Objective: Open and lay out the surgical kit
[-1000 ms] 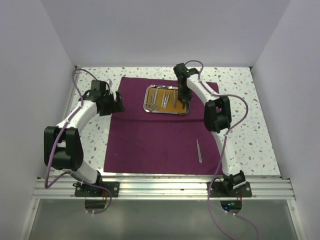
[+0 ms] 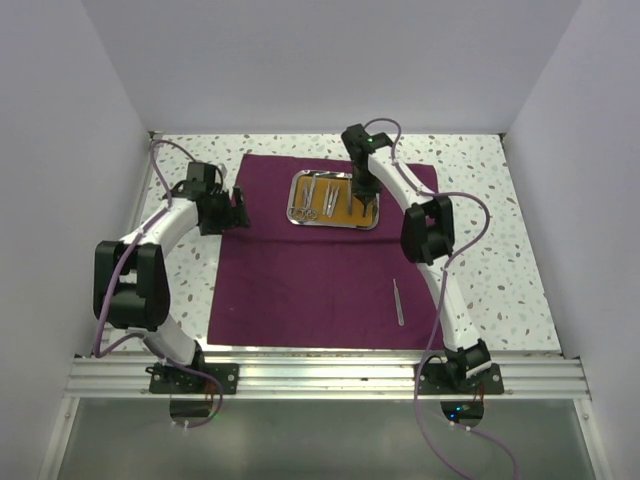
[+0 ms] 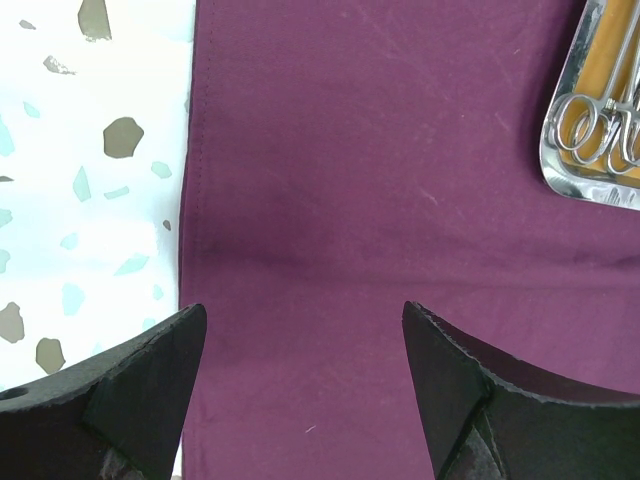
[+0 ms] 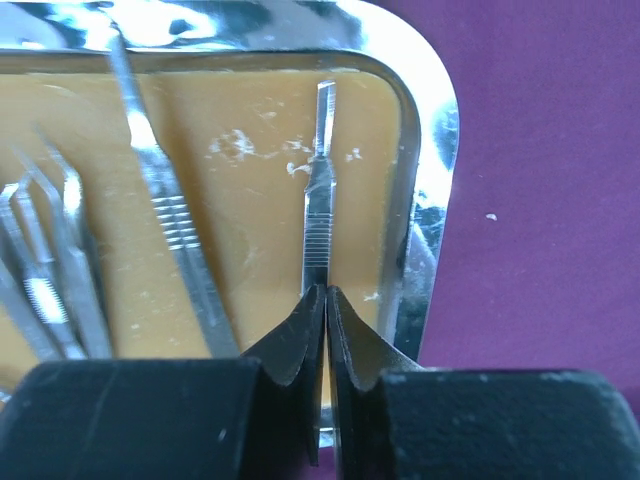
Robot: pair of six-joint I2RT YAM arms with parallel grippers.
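A steel tray (image 2: 292,213) with a tan lining lies on the purple cloth. At its right end a short scalpel handle (image 4: 318,225) lies lengthwise. Over its lower part is my right gripper, fingertips almost meeting; whether the handle is between them is hidden. A longer ridged handle (image 4: 177,215) lies to its left, and forceps (image 4: 75,265) farther left. Ring-handled scissors or clamps (image 3: 597,130) fill the tray's left corner. My left gripper stands open above the cloth's left edge, left of the tray, nothing between its fingers.
One slim tool (image 2: 399,302) lies alone on the cloth at the lower right. The rest of the cloth's front half (image 2: 290,290) is bare. Speckled table (image 2: 490,250) shows on both sides.
My right gripper has shifted slightly left over the tray's right end. The left arm has moved slightly right. The tools appear unmoved.
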